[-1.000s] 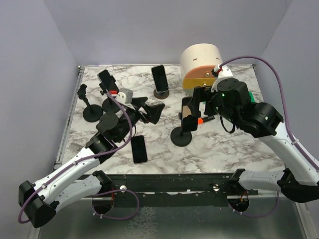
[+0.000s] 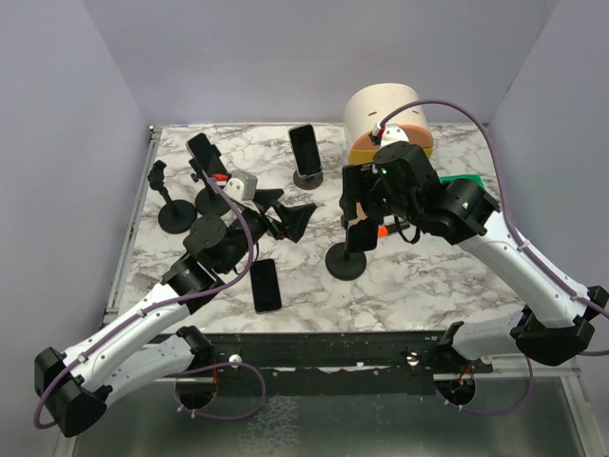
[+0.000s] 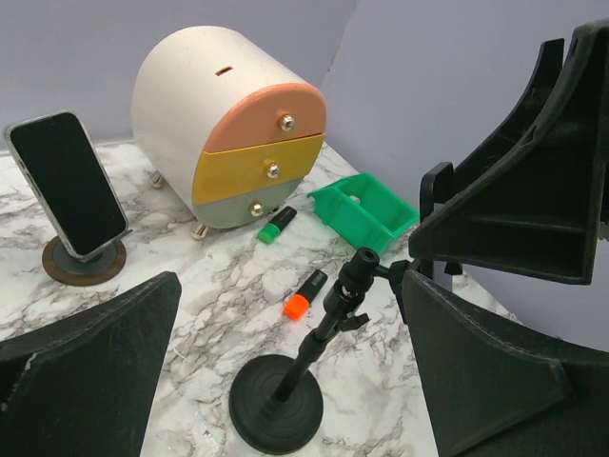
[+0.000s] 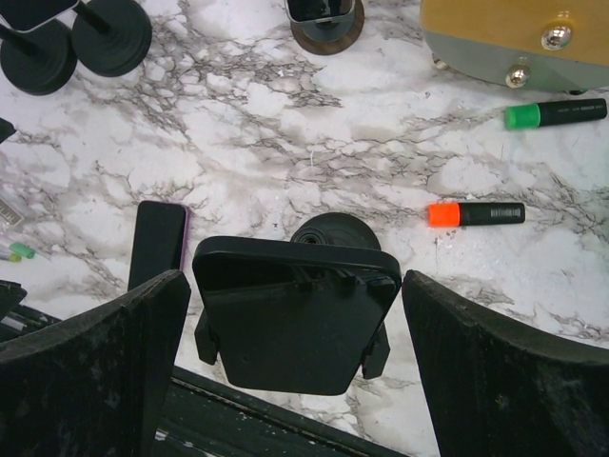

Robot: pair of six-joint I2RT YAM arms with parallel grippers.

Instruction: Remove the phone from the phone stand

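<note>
A black phone (image 2: 362, 238) stands on a black stand (image 2: 345, 263) right of centre. My right gripper (image 2: 369, 187) is open just over it; in the right wrist view the phone's top edge and its holder (image 4: 295, 324) lie between the fingers. In the left wrist view the stand's post (image 3: 307, 351) shows, with the right gripper's black fingers near its top. My left gripper (image 2: 290, 211) is open at the centre left, apart from that stand, with nothing between its fingers.
Other stands (image 2: 176, 215) and phones (image 2: 304, 149) stand at left and back. A loose phone (image 2: 265, 285) lies front centre. A drawer cylinder (image 3: 228, 124), markers (image 4: 476, 213) and a green tray (image 3: 364, 209) occupy the back right.
My right gripper has moved left and slightly up, over the top of the phone. The left arm has not visibly moved.
</note>
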